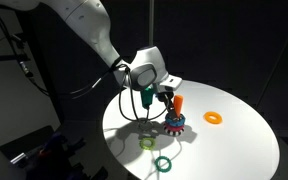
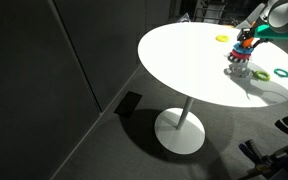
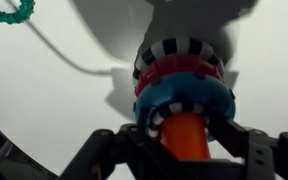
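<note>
A toy stack of rings stands on the white table, with a blue ring (image 3: 206, 93) above a red one (image 3: 180, 65) and black-and-white checked bands. From its top rises an orange post (image 3: 187, 135). My gripper is at the post, its dark fingers (image 3: 142, 150) to either side. Whether they press on it I cannot make out. In the first exterior view the orange post (image 1: 178, 104) shows beside the gripper, above the blue ring (image 1: 174, 120). The second exterior view catches the stack (image 2: 241, 52) near the table's right side.
On the round white table (image 1: 229, 150) lie an orange ring (image 1: 213, 117), a light green ring (image 1: 147, 144) and a dark green ring (image 1: 164, 163), all apart from the stack. Much of the tabletop is bare.
</note>
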